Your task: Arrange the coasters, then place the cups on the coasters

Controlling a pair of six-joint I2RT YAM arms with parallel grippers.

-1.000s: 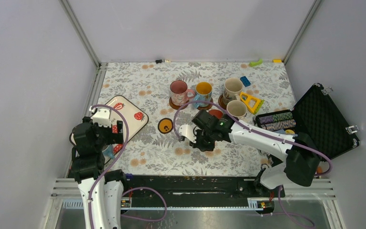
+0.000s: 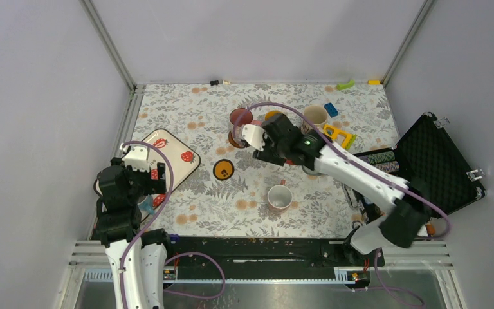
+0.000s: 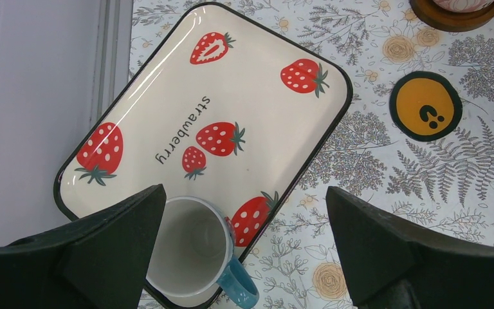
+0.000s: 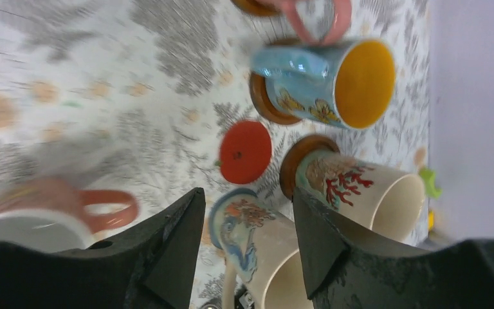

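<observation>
A white cup with a pink handle (image 2: pixel 280 197) stands on the front of the table, touched by neither gripper. The red round coaster (image 4: pixel 246 152) lies bare; a yellow, dark-rimmed coaster (image 2: pixel 223 169) is also empty, left of centre. My right gripper (image 2: pixel 271 156) hangs over the back-middle, open. In the right wrist view, a white-and-blue patterned cup (image 4: pixel 252 235) shows beyond the gap between its fingers, not gripped. On the strawberry tray (image 3: pixel 251 77) stands a white cup with a blue handle (image 3: pixel 190 251); above it my left gripper is open and empty.
Three cups sit on wooden coasters at the back: a red one (image 2: pixel 241 117), a blue one with yellow inside (image 4: pixel 365 84) and a cream one (image 2: pixel 316 116). A yellow tool (image 2: pixel 338 135) and an open black case (image 2: pixel 437 167) are at the right.
My right gripper has swung from over the front of the table toward the back, uncovering the pink-handled cup and now hiding part of the back cups. The left arm has stayed still.
</observation>
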